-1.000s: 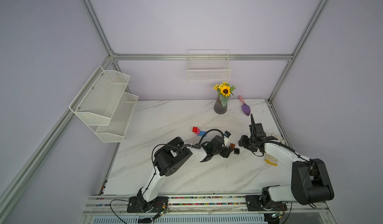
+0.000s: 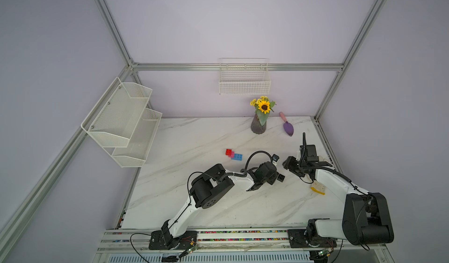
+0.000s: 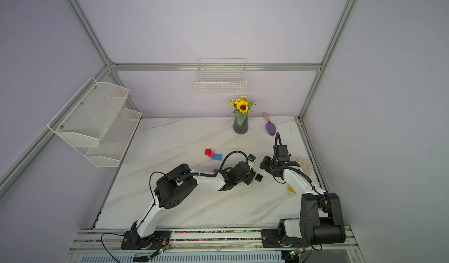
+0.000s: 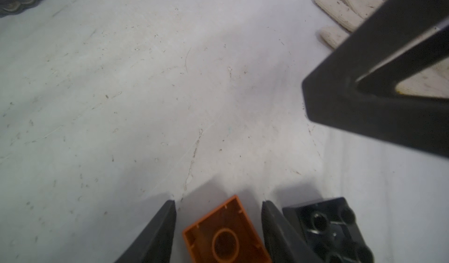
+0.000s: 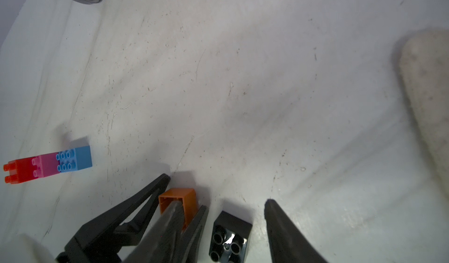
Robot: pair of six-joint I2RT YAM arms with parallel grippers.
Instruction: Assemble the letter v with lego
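An orange brick [image 4: 224, 237] lies with its hollow side toward the left wrist camera. Around it stand the fingers of my left gripper, a narrow gap showing at the left finger. A black brick [image 5: 229, 237] with studs sits just right of the orange one. Beyond the black brick's near end, my right gripper is spread wide, holding nothing; it appears to the right of the bricks in the top left view. Red [image 2: 228, 152], pink [image 2: 232, 154] and blue [image 2: 237, 156] bricks form a joined row behind my left arm.
At the back stand a sunflower vase [image 2: 258, 123] and a purple trowel [image 2: 288, 128]. A pale glove [image 3: 304, 164] lies right of my right arm. The table's left side is free.
My left gripper has moved right, and its fingers have come around the orange brick. The black brick has shifted slightly right. My right arm has moved a little to the right.
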